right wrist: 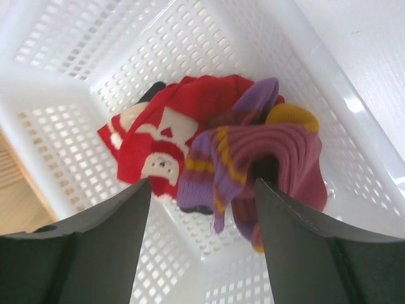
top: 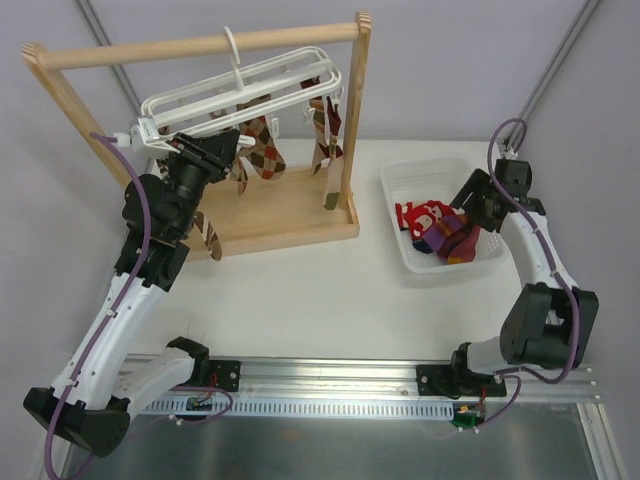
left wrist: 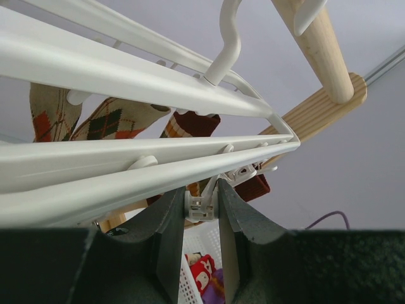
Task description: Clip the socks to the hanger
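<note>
A white multi-clip hanger (top: 240, 95) hangs from the wooden rack, with patterned socks (top: 262, 150) dangling beneath. My left gripper is shut on a white clip of the hanger, near its lower bar. My right gripper is open above the white basket (right wrist: 60, 63), nothing between its fingers. Inside the basket lie a red sock (right wrist: 149, 133) with a white pattern and a purple, yellow and maroon striped sock (right wrist: 234, 149), bunched together.
The wooden rack's base (top: 285, 225) fills the back left. The bare table (top: 320, 300) is clear in front of the rack and basket.
</note>
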